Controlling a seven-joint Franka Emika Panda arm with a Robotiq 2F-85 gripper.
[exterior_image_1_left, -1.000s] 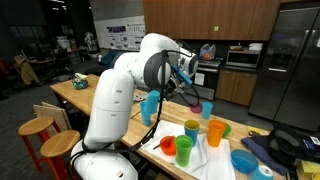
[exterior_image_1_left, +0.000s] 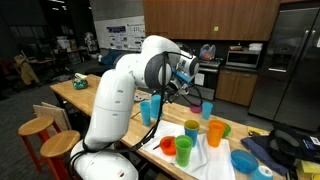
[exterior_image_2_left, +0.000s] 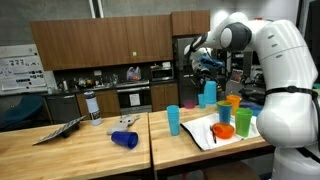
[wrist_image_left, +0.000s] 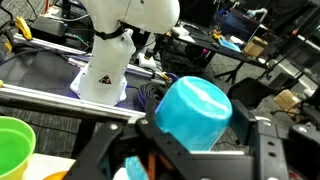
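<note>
A light blue cup (wrist_image_left: 194, 108) sits between the fingers of my gripper, which is shut on it. In the wrist view the cup looks tilted and fills the middle. A second blue cup (exterior_image_2_left: 173, 120) stands on the table, left of the arm. Another blue cup (exterior_image_1_left: 207, 108) is farther right, beside a magenta cup (exterior_image_2_left: 190, 105). Closer to the arm base stand a red cup (exterior_image_1_left: 168, 145), a green cup (exterior_image_1_left: 183, 150) and an orange cup (exterior_image_1_left: 215, 132). The arm hides most of the gripper in the first exterior view.
A white cloth (exterior_image_1_left: 205, 160) lies under several cups. On the right are blue bowls (exterior_image_1_left: 243, 160). A dark blue object (exterior_image_2_left: 125, 138) lies on its side on the table's left part, with bare wood (exterior_image_2_left: 60, 150) around it.
</note>
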